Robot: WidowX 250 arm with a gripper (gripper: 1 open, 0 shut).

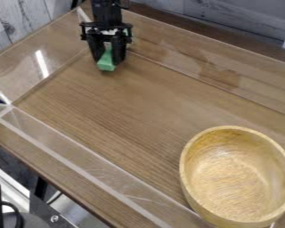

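Observation:
At the back of the wooden table, the black gripper (107, 36) hangs from a dark arm at the top of the view, over a small green object (106, 61). Its fingers come down around the upper part of the object. Whether they touch it or are closed on it is too small to tell.
A large pale yellow bowl (235, 175) sits at the front right of the table (133, 116). The middle of the table is clear. Clear tape strips run along the left side, and dark objects lie beyond the lower left edge.

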